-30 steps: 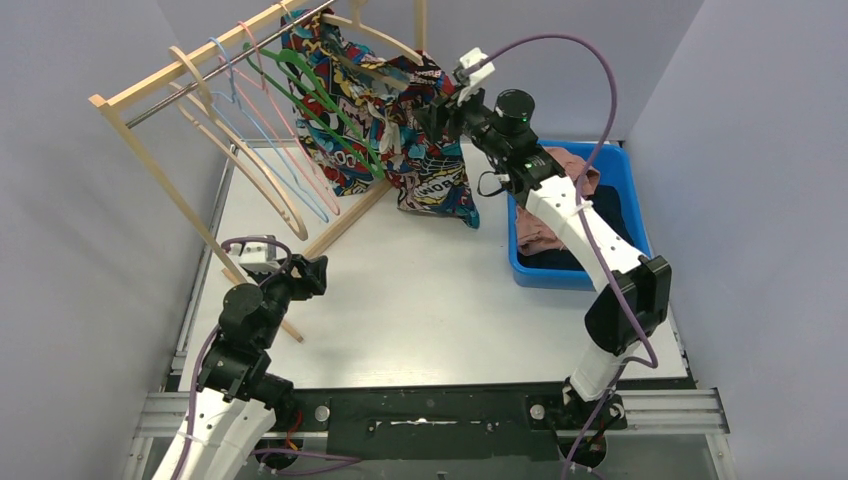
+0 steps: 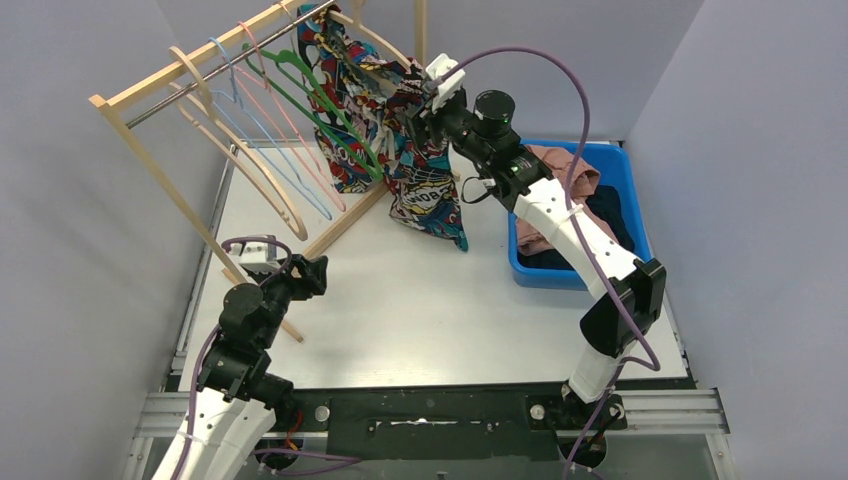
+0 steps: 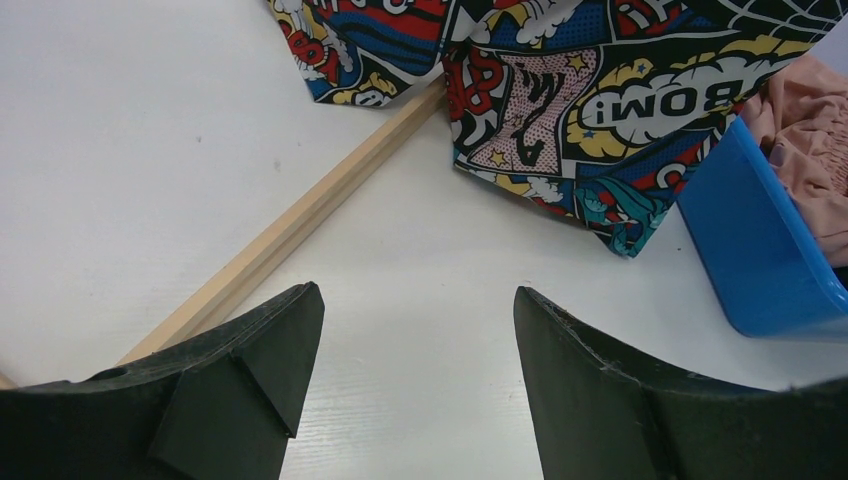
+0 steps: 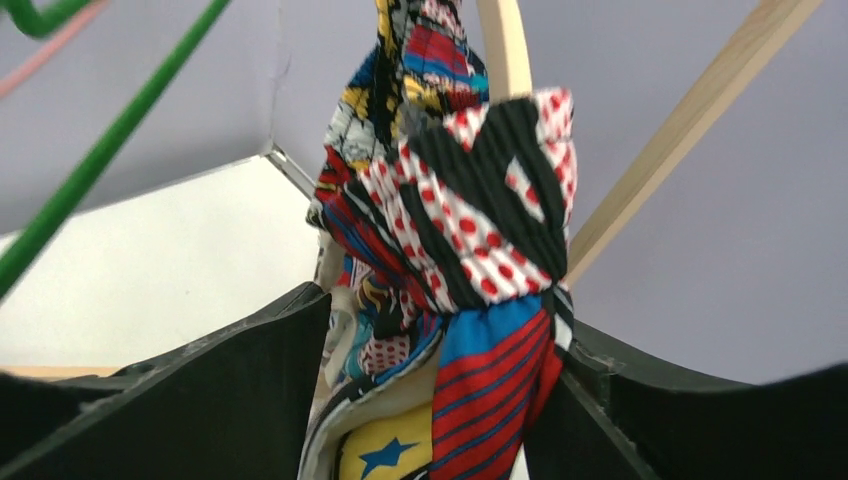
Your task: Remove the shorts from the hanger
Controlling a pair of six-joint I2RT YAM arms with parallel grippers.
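Note:
The comic-print shorts (image 2: 345,100) hang from the rack at the back, their waistband bunched near the end of a wooden hanger (image 2: 378,40). My right gripper (image 2: 425,122) is at the right side of the shorts. In the right wrist view its fingers (image 4: 255,370) stand apart, with bunched cloth (image 4: 490,370) between them and overlapping the right finger. The hanger's arm (image 4: 503,45) passes behind the waistband. Over the front left of the table, my left gripper (image 2: 312,277) is open and empty; the shorts' lower legs (image 3: 640,100) show beyond it.
Several empty hangers, including a green one (image 2: 345,125), hang left of the shorts on the metal rail (image 2: 240,60). A blue bin (image 2: 550,276) with pink and dark clothes stands at the right. The table's middle is clear.
My right gripper has moved left. The waistband is now bunched, and the lower right leg hangs lower. The left arm is still.

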